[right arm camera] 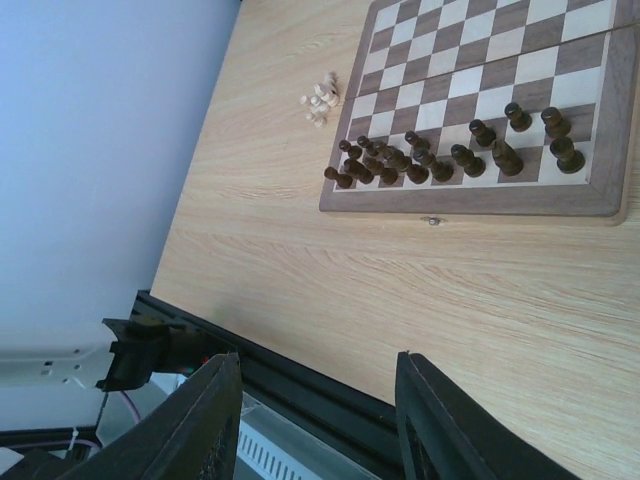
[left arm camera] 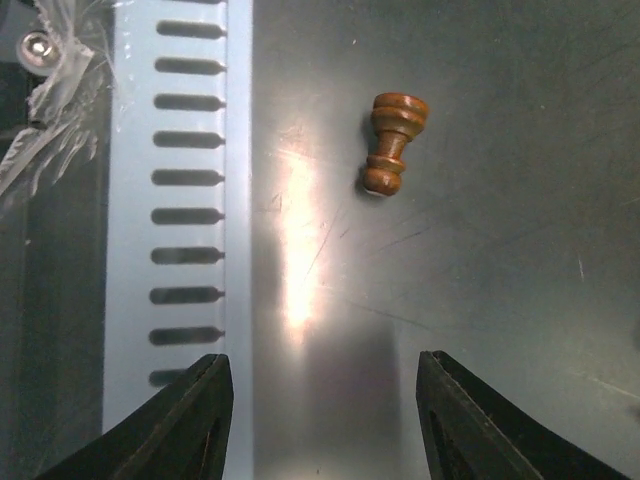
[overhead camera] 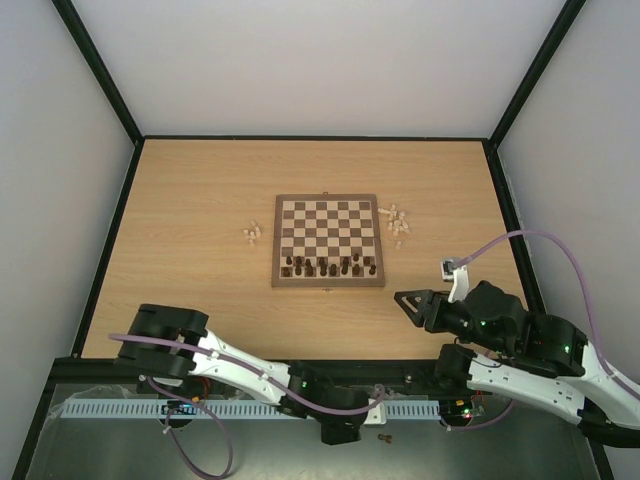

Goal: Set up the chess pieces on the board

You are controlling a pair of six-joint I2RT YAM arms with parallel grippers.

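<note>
A brown chess piece (left arm camera: 397,143) lies on its side on the dark floor below the table's front edge, ahead of my left gripper. Its fingers stand apart with nothing between them. In the top view that piece (overhead camera: 385,438) shows just right of the left arm's end. Dark pieces (right arm camera: 505,157) stand on the two near rows of the chessboard (right arm camera: 480,205); the remaining squares are bare. My right gripper is open and empty, over the table's near right part.
Light pieces lie loose in two groups, one left (overhead camera: 251,233) and one right (overhead camera: 396,220) of the board. A slotted pale rail (left arm camera: 185,210) and the table's dark front edge (right arm camera: 300,375) run beside the floor. Wide stretches of table are clear.
</note>
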